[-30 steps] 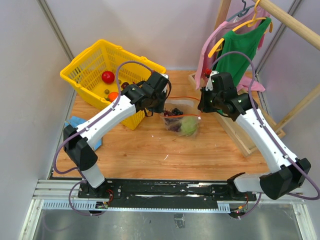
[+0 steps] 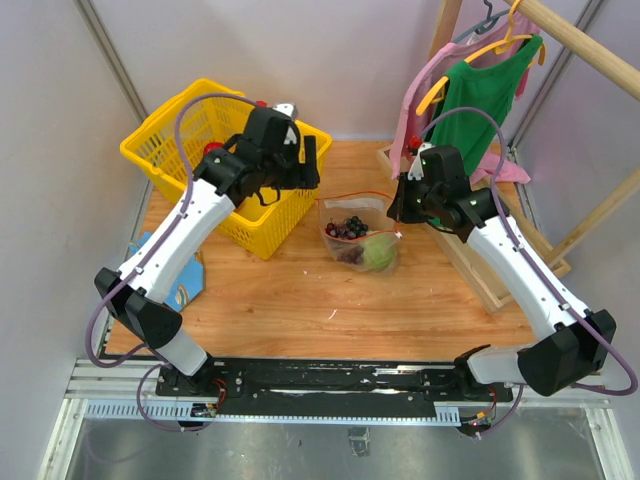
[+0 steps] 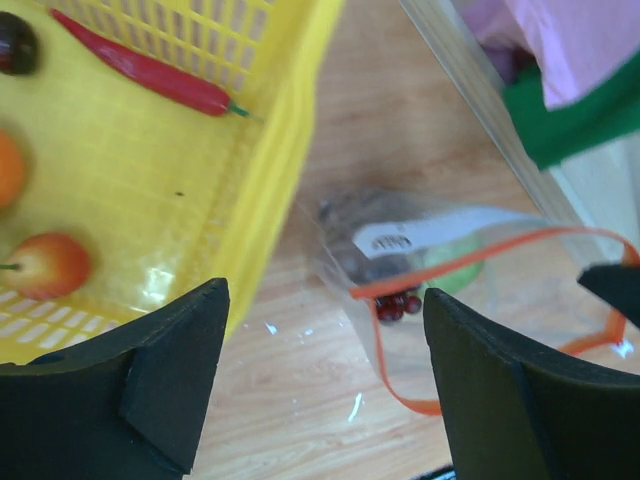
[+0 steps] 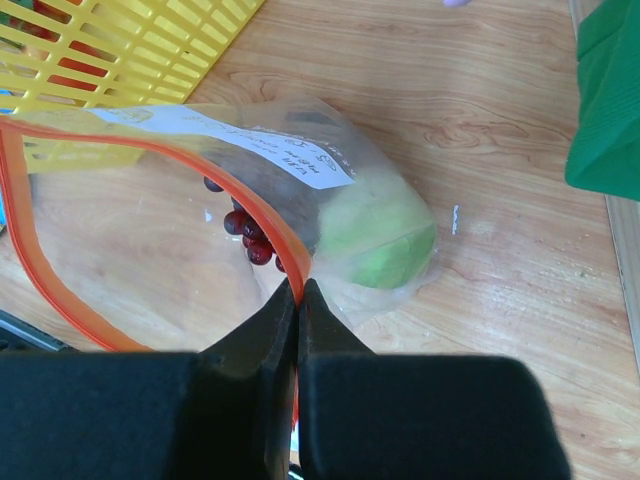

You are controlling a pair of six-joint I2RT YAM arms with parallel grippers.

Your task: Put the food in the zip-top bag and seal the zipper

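The clear zip top bag (image 2: 345, 210) stands on the table with its orange-edged mouth gaping. Dark grapes (image 2: 348, 228) and a green food item (image 2: 379, 252) lie inside it. At the right corner of the mouth, my right gripper is shut on the bag's orange rim (image 4: 268, 220). My left gripper is open over the basket's right edge, left of the bag, and only bare table and bag edge show between its fingers. The left side of the orange rim (image 3: 376, 335) hangs loose, apart from that gripper.
The yellow basket (image 2: 262, 228) at the back left holds a red chili pepper (image 3: 150, 65), a red-orange round fruit (image 3: 45, 267) and other food. To the right stands a wooden rack (image 2: 470, 270) with a green garment (image 2: 490, 85). Table in front of the bag is free.
My left gripper has opened and moved from the bag's left corner up and left over the basket edge. The bag's mouth has widened. The right arm has barely moved, still at the rim.
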